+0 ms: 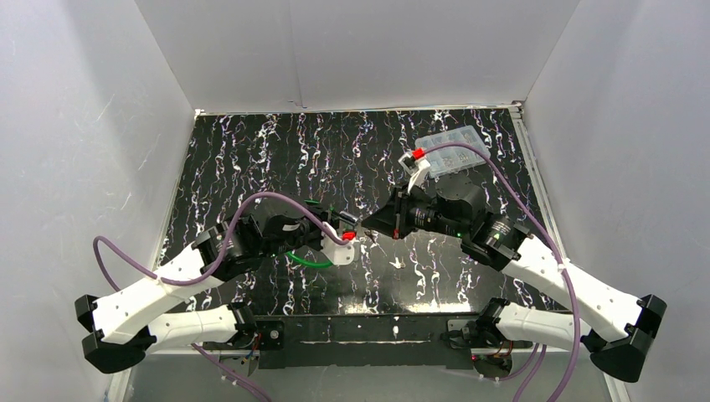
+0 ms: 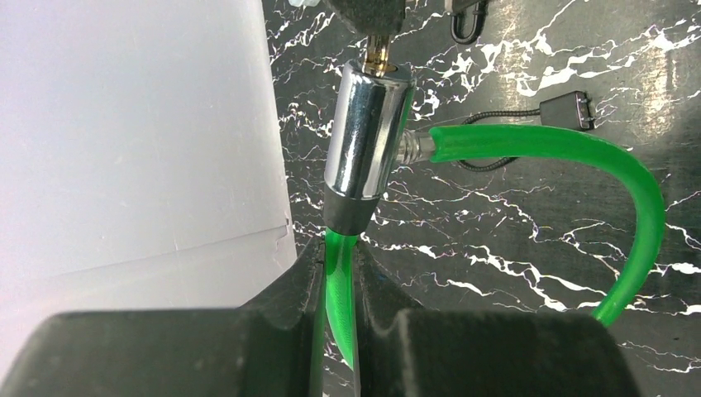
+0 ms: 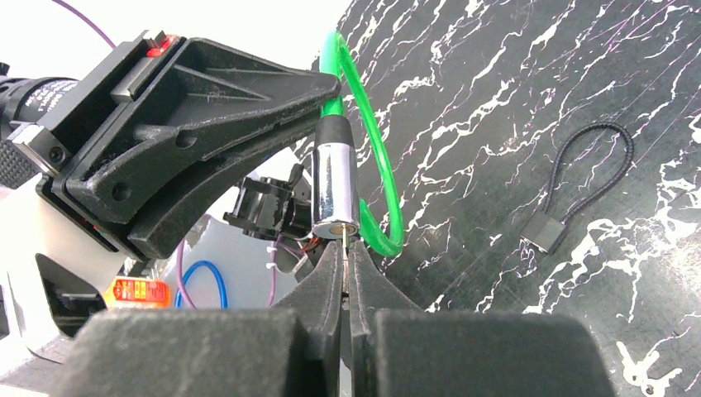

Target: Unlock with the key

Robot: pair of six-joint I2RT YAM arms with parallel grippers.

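A chrome lock cylinder with a green cable looping from its side hangs above the table. My left gripper is shut on the green cable just behind the lock's black collar. In the right wrist view the lock points its end face at my right gripper, which is shut on a thin key. The key's brass-coloured shaft meets the lock's end face in the left wrist view; how deep it sits cannot be told. The cable's side plug is seated in the lock.
On the marbled table lie a black braided cord with a small dark block and a small white key-shaped piece. A clear compartment box stands at the back right. The table's back left is clear.
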